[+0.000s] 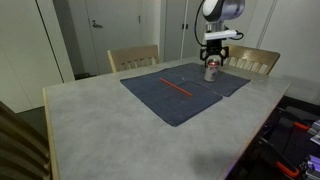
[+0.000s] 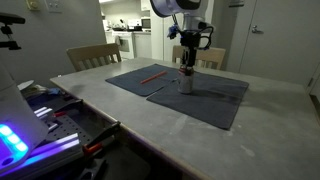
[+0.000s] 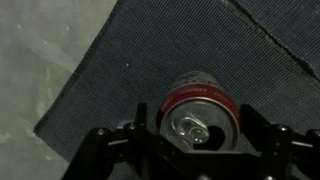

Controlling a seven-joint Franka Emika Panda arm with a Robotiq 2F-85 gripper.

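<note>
A soda can with a red band near its silver top stands upright on a dark cloth mat. Around the can's top, the black fingers of my gripper sit one on each side, partly spread and very near its wall. Whether they touch it cannot be made out. From outside, the same can shows directly below my gripper, which points straight down. Exterior view 1 has the can at the table's far right, its top partly covered by the gripper.
A thin red stick lies on the mat to the can's left. Chairs stand along the far side. Much of the light table is bare.
</note>
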